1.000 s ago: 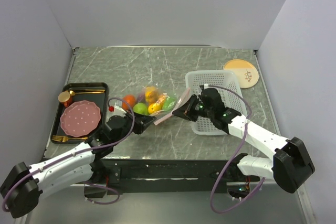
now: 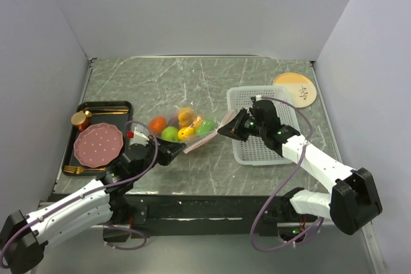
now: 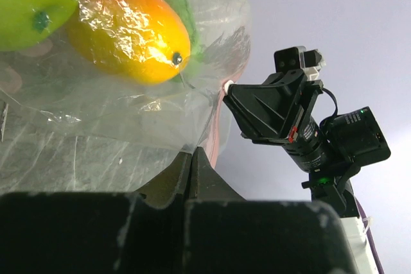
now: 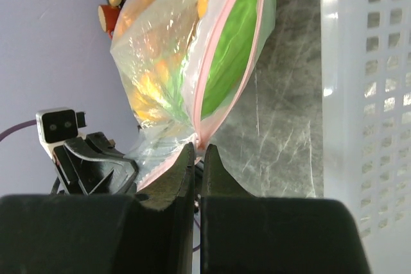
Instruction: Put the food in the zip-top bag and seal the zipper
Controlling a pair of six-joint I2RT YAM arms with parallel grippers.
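Observation:
The clear zip top bag lies mid-table with toy fruit and vegetables inside: an orange-yellow fruit, a green fruit and a long green piece among them. Its pink zipper strip runs between my two grippers; in the right wrist view its two lips stand apart above the fingertips. My right gripper is shut on the zipper strip. At the other end of the mouth, my left gripper is shut, with thin bag film reaching its fingertips. Exactly how much film is pinched there is hidden.
A white perforated basket stands under and beside the right arm. To the left, a black tray holds a pink dotted plate, gold cutlery and a brown cup. A round board lies back right. The rear table is otherwise clear.
The grippers have drawn slightly apart: the left a little toward the left and front, the right toward the right and back. The zipper strip between them looks longer and straighter.

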